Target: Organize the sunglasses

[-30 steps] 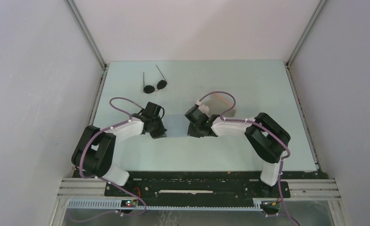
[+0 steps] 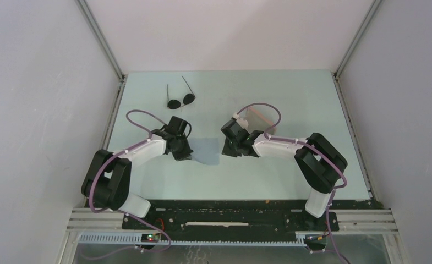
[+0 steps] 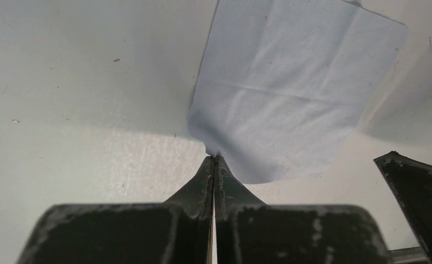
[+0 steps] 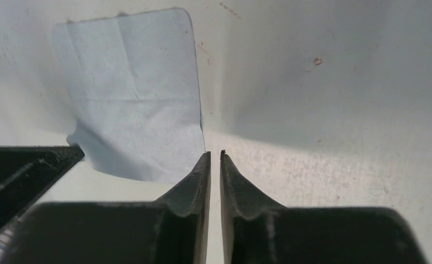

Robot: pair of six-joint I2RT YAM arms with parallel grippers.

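Observation:
The dark sunglasses (image 2: 174, 104) lie with temples unfolded at the back left of the table, away from both arms. A pale blue-grey cloth (image 2: 207, 149) spreads between my grippers. In the left wrist view, my left gripper is shut on the near left corner of the cloth (image 3: 290, 99), which puckers and lifts at the tips. My right gripper stands slightly open beside the near right corner of the cloth (image 4: 142, 110), with a narrow empty gap between its fingers.
A pale case or box with a pinkish edge (image 2: 262, 115) stands behind my right gripper, partly hidden by the arm and its cable. The back right and front middle of the table (image 2: 304, 91) are clear.
The cloth's near right corner has come free of my right gripper, which has shifted slightly right. The cloth's near edge now curves. The sunglasses have not moved.

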